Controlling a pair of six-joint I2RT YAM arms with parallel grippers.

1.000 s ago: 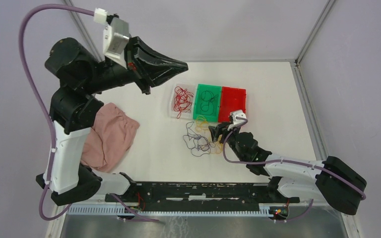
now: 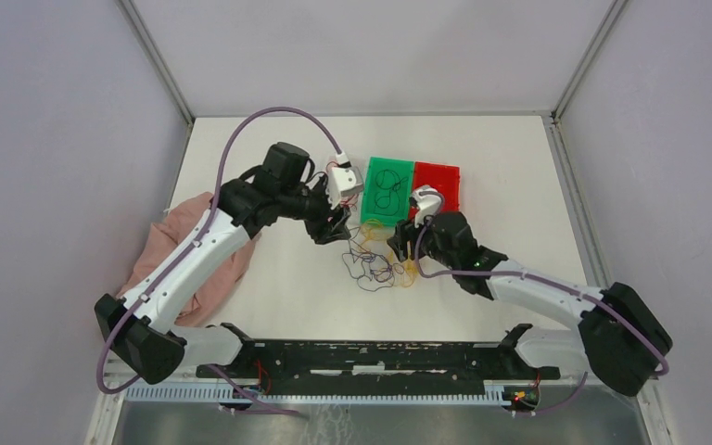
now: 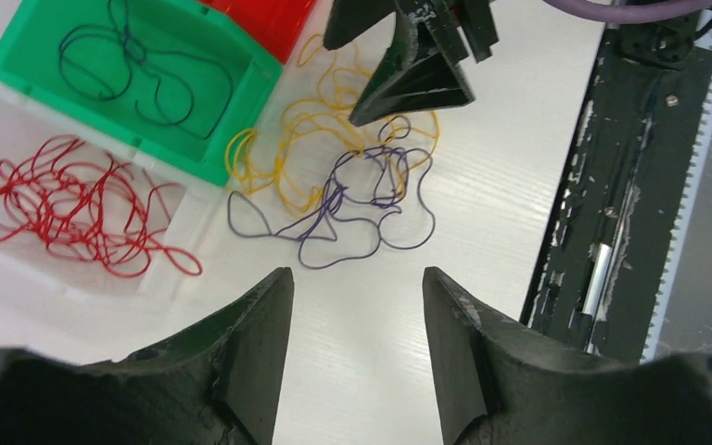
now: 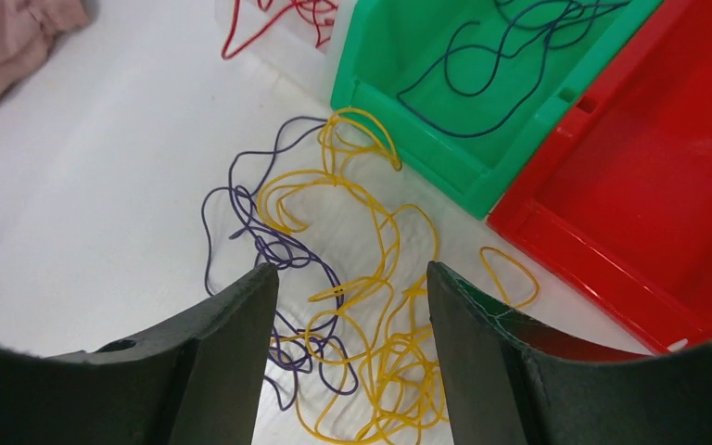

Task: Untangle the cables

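Note:
A purple cable (image 3: 342, 215) and a yellow cable (image 3: 286, 156) lie tangled together on the white table. In the right wrist view the yellow cable (image 4: 391, 248) crosses over the purple cable (image 4: 279, 243), one end leaning on the green bin's wall. My left gripper (image 2: 341, 238) hangs over the table left of the tangle; its fingers stand apart and empty in the left wrist view (image 3: 359, 278). Above the yellow loops is my right gripper (image 2: 400, 255), also open, with table, cables, the green and red bins and the pink cloth visible beyond its fingers (image 4: 241, 315).
Behind the tangle stand a green bin (image 2: 369, 164) holding a dark cable (image 4: 503, 57) and an empty-looking red bin (image 4: 667, 176). A white bin (image 3: 162, 264) holds a red cable (image 3: 74, 206). Pink cloth (image 2: 232, 273) lies at left. Table right of the bins is clear.
My left arm has come down and in toward the tangle, its fingers opening from shut. The right gripper has shifted slightly left over the yellow cable. The cables look unmoved.

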